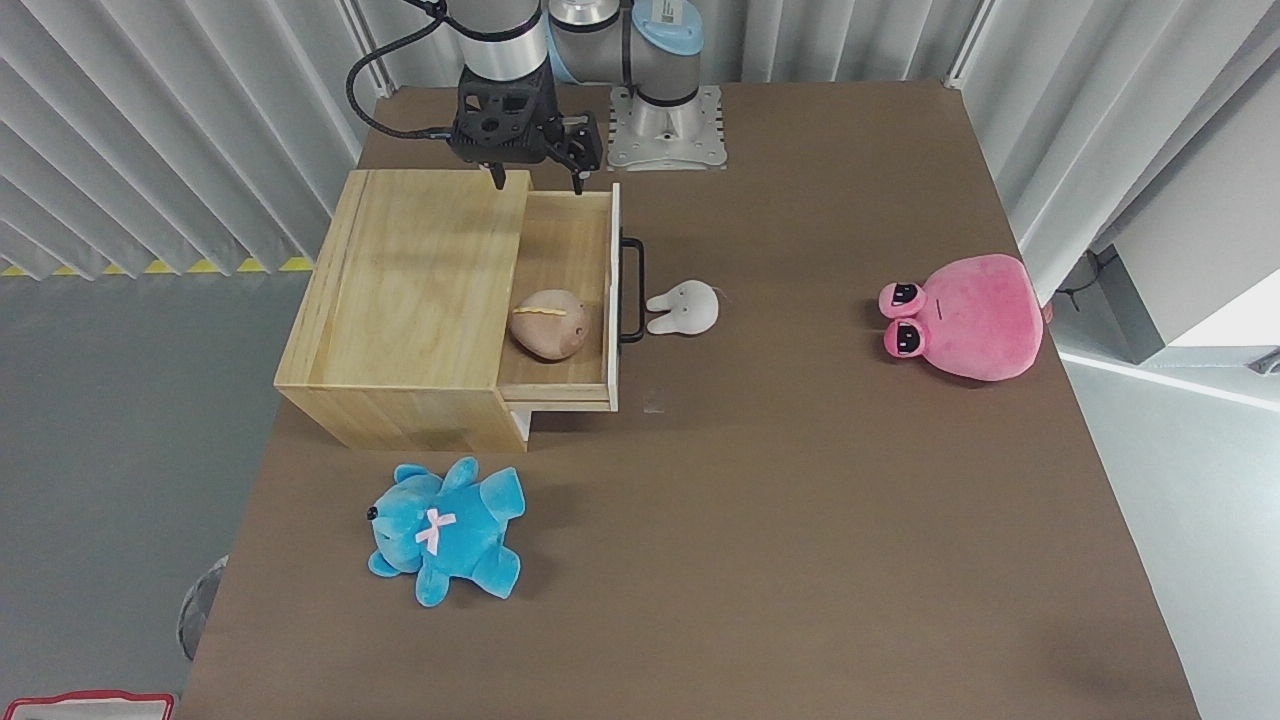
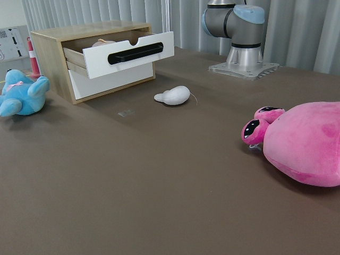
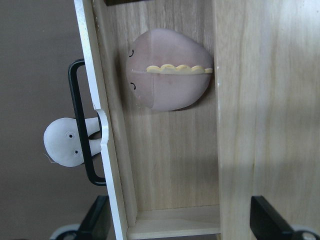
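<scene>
My gripper hangs high over the back end of the wooden drawer unit, its fingers wide apart and empty; in the wrist view they frame the drawer at the bottom edge. The drawer is pulled out, with a brownish-pink plush with a cream scalloped stripe lying inside. A small white bunny head toy lies on the table just outside the drawer's black handle.
A blue plush bear lies in front of the unit. A large pink plush with two eye bumps lies at the right. The middle and front right of the brown table are clear.
</scene>
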